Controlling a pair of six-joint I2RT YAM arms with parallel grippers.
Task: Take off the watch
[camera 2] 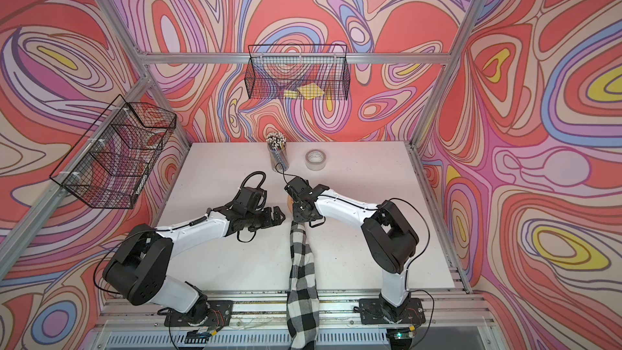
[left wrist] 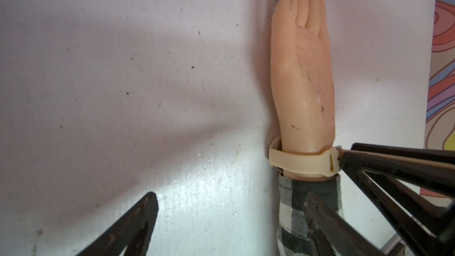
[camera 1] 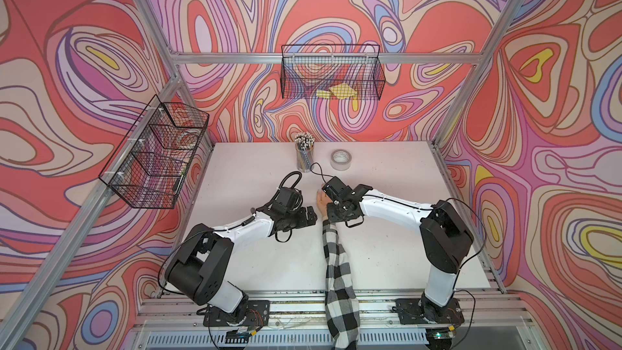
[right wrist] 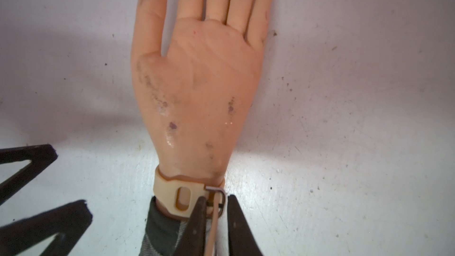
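Observation:
The mannequin hand (right wrist: 203, 85) lies palm up on the table. Around its wrist, just above the checked sleeve (camera 1: 337, 265), is a beige watch strap (left wrist: 303, 162) with a metal buckle (right wrist: 223, 199). The strap's loose end (right wrist: 213, 230) stands edge-on between the narrowly parted fingers of my right gripper, with a gap visible beside it. The watch face is hidden from these views. My left gripper is wide open and empty, left of the wrist; its right finger (left wrist: 312, 208) overlaps the sleeve in view.
Behind the hand stand a cup of thin sticks (camera 1: 304, 152) and a tape roll (camera 1: 340, 159). Wire baskets hang at the back (camera 1: 332, 77) and on the left (camera 1: 155, 155). The table's outer left and right parts are mostly clear.

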